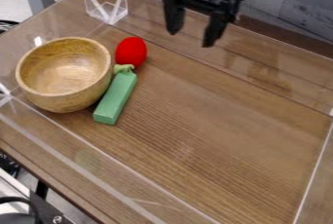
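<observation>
The dark gripper point(196, 12) hangs over the back middle of the wooden table, blurred, with two dark fingers pointing down; whether it is open or shut is unclear. Well below and left of it lie a red oval object point(131, 51) and a green elongated block point(115, 98) with a pale green top end, both just right of a tan wooden bowl point(64, 82).
A clear plastic rack point(107, 6) stands at the back left. The middle and right of the table point(228, 140) are bare. A raised edge runs along the back, and cables show beyond the left edge.
</observation>
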